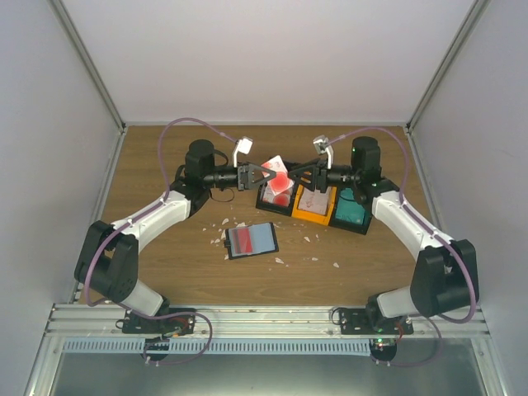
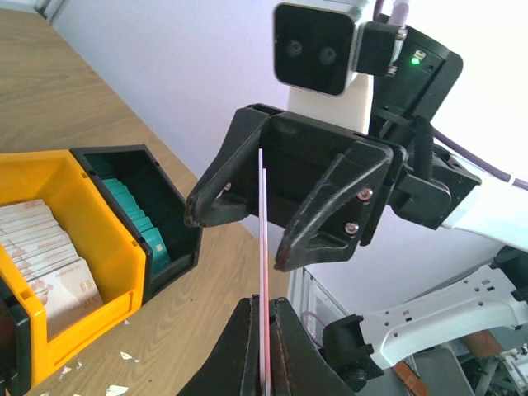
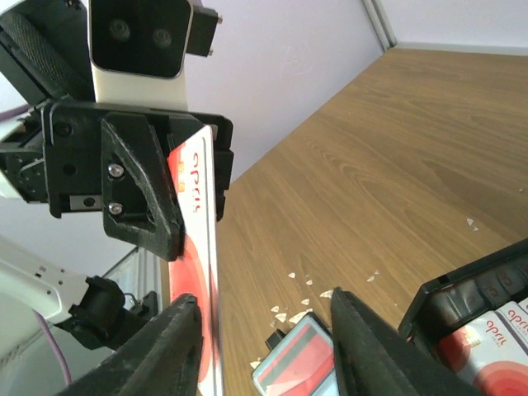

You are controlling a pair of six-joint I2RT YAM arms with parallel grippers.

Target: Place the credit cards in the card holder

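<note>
A red-and-white card (image 1: 280, 178) is held up in the air, its near end pinched by my left gripper (image 1: 273, 174). In the left wrist view the card (image 2: 263, 247) shows edge-on as a thin upright strip. My right gripper (image 1: 292, 175) faces it from the other side, part open at the card's free edge. In the right wrist view, the card (image 3: 198, 239) runs down close to the left finger (image 3: 169, 346), and a gap remains to the other finger; contact cannot be told. The dark-edged card holder (image 1: 264, 238) lies flat on the table with a red card in it.
Behind and right of the holder stand three trays of cards: a black one (image 1: 276, 206) with red-and-white cards, a yellow one (image 2: 115, 285), and a black one (image 2: 177, 202) with teal cards. Small pale scraps (image 1: 279, 261) are scattered around the holder. The front table is otherwise clear.
</note>
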